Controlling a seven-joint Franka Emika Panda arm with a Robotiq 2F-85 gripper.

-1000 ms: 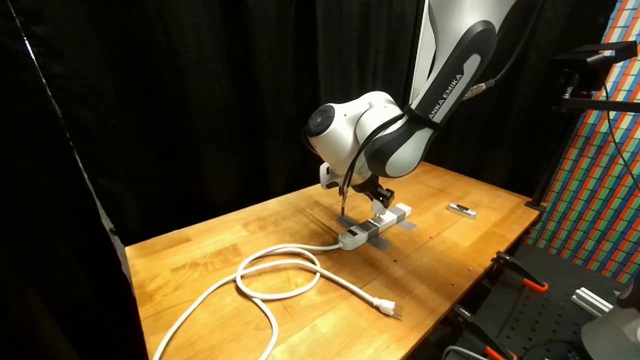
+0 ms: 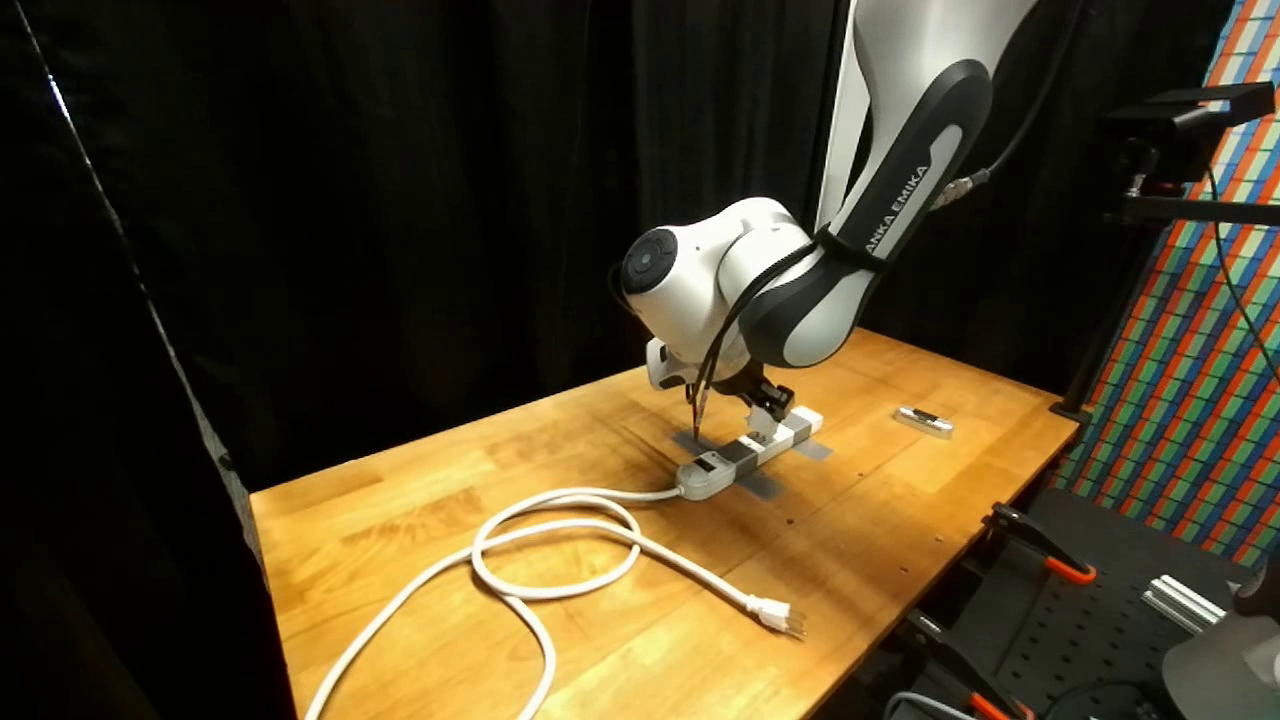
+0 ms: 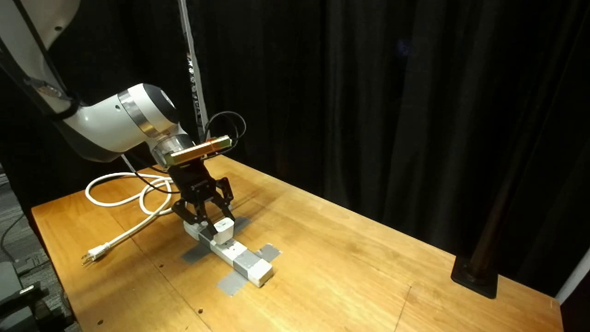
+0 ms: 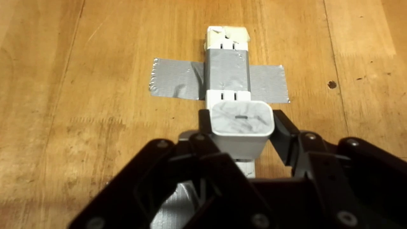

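Note:
A small white plug-in adapter (image 4: pixel 242 119) with a rounded square face is held between the two black fingers of my gripper (image 3: pixel 222 222), which is shut on its sides. Beneath it runs a white power strip (image 3: pixel 229 252), fixed to the table with grey tape. In exterior view 1 the adapter (image 2: pixel 761 422) is right at the top of the strip (image 2: pixel 782 442), around its middle. Its prongs and the outlet under it are hidden, so I cannot tell how far they are seated. Free outlet slots (image 4: pixel 228 96) show just beyond the adapter in the wrist view.
The strip's white cord (image 2: pixel 564 593) lies looped at the table's near left, ending in a plug (image 2: pixel 774 613). A small grey-white object (image 2: pixel 924 421) rests near the right edge. Bare wood (image 3: pixel 354 265) lies open on the strip's far side.
The arm has come down a little and slightly to the right. The adapter has gone down with it.

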